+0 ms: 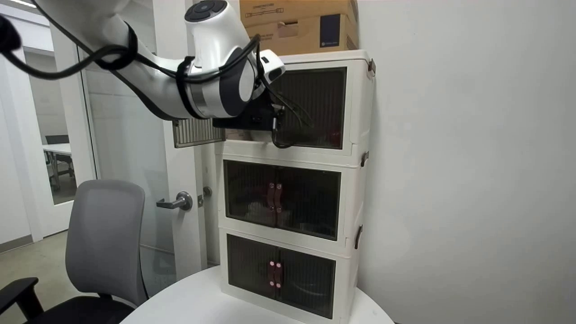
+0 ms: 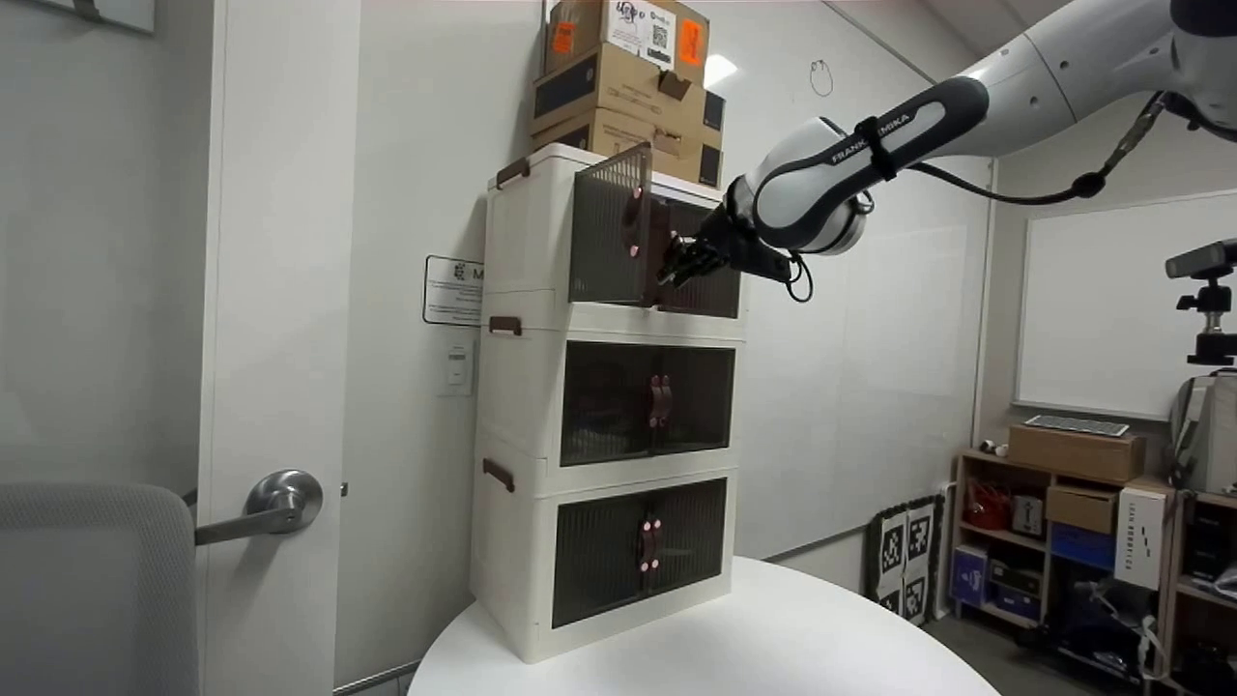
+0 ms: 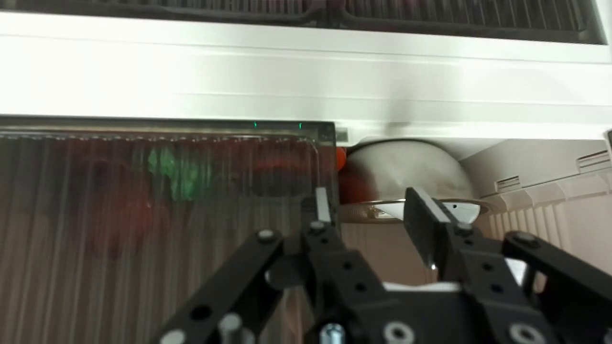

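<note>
My gripper (image 2: 675, 276) is at the front of the cabinet's top box. The wrist view, which appears upside down, shows the gripper open, with nothing held between its fingers. One finger (image 3: 322, 205) overlaps the edge of the closed tinted door (image 3: 86, 241); I cannot tell if they touch. Past the fingers, inside the open half, a metal bowl (image 3: 416, 166) with white pieces in it stands on the shelf. Red and green things show blurred through the closed door. The other top door (image 2: 609, 232) is swung outward.
Two lower boxes have their doors (image 1: 249, 191) closed. Cardboard boxes (image 2: 632, 87) sit on top of the cabinet, which stands on a round white table (image 2: 812, 638). A grey chair (image 1: 105, 232) and a room door with a lever handle (image 1: 175, 202) are close by.
</note>
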